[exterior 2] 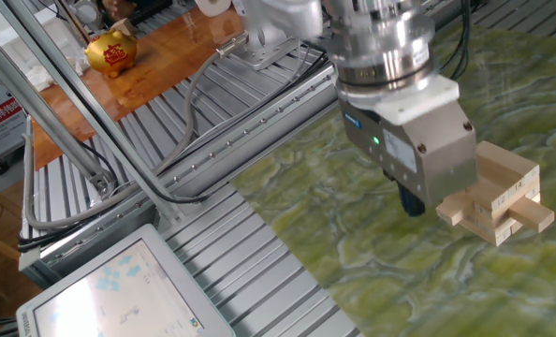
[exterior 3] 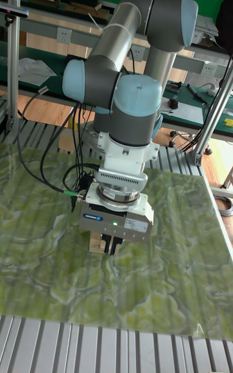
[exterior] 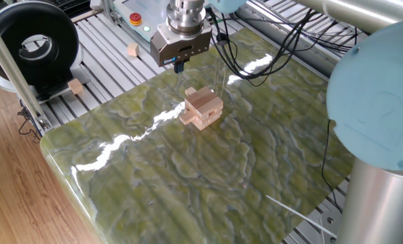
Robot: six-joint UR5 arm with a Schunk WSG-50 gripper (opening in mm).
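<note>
A small stack of light wooden blocks (exterior: 203,108) stands on the green marbled board, with a couple of block ends sticking out of its sides. In exterior view 1 my gripper (exterior: 180,67) hangs above and behind the stack, its dark fingers bunched close together under the grey body. From exterior view 2, the gripper (exterior 2: 409,202) is up in the air, its body overlapping part of the blocks (exterior 2: 499,194). The fingers also look close together in exterior view 3, in front of the partly hidden wood (exterior 3: 96,242); whether a gap lies between them is unclear. No block is seen in them.
The green board (exterior: 127,183) is bare around the stack. Two loose wooden blocks lie off it, one on the slatted table (exterior: 133,49) and one by the black ring (exterior: 75,86). A thin white rod (exterior: 300,215) crosses the board's near edge. Black cables (exterior: 273,61) hang beside the gripper.
</note>
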